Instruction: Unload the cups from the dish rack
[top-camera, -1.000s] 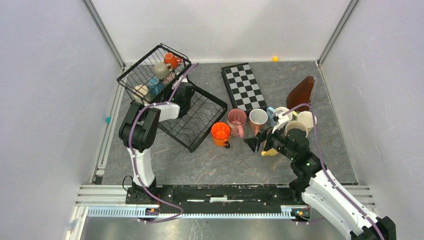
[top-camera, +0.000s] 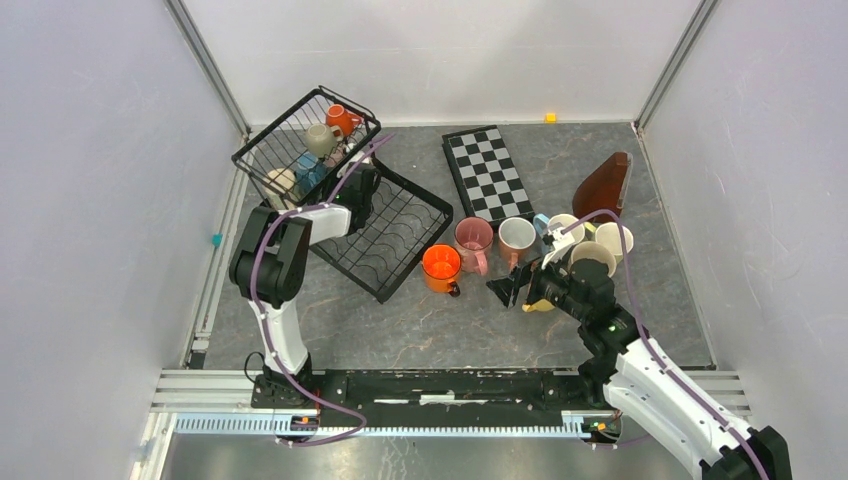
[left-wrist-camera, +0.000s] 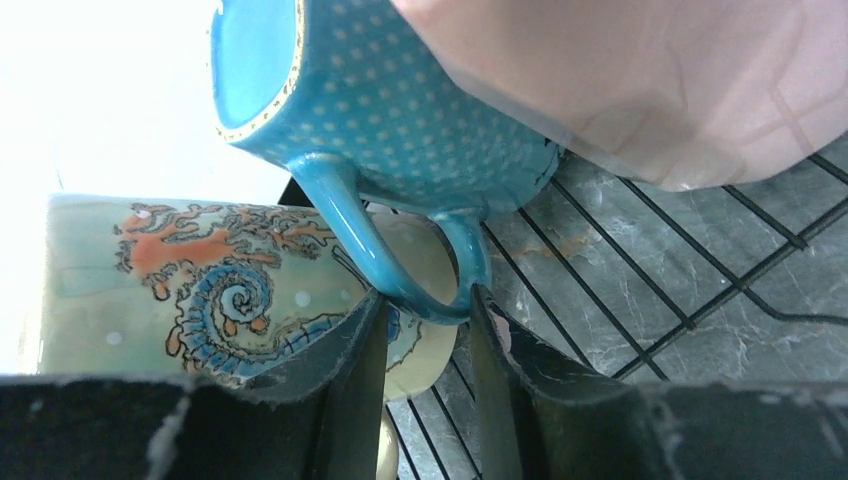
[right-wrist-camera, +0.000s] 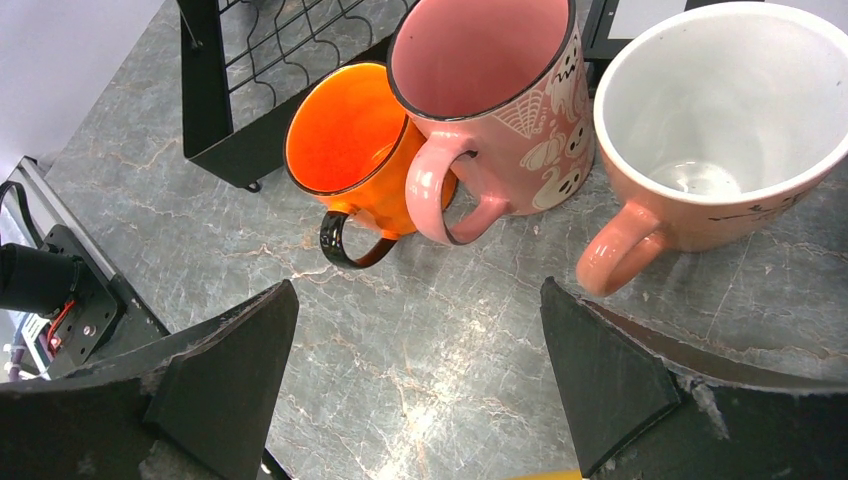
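In the left wrist view a blue dotted cup (left-wrist-camera: 420, 110) lies tilted in the upper dish rack (top-camera: 258, 143), its looped handle (left-wrist-camera: 365, 235) pointing at my left gripper. That gripper is partly open; the handle's low end lies at the gap between its fingertips, and whether they touch it I cannot tell. Beside it are a cup with a seahorse pattern (left-wrist-camera: 230, 290) and a pale pink cup (left-wrist-camera: 650, 80). An orange cup (top-camera: 339, 117) also sits in the rack. My right gripper stands open and empty over the bare counter.
Unloaded cups stand on the counter: an orange cup (right-wrist-camera: 350, 135), a pink cup (right-wrist-camera: 500, 110), a peach cup (right-wrist-camera: 700, 130) and several more around the right arm. The lower rack (top-camera: 385, 290) looks empty. A checkered board (top-camera: 487, 170) and a brown object (top-camera: 602, 187) lie behind.
The left arm has shifted slightly left at the rack, and the upper rack has moved a touch with it. The right arm has sunk slightly, and the cups on the counter have stayed put.
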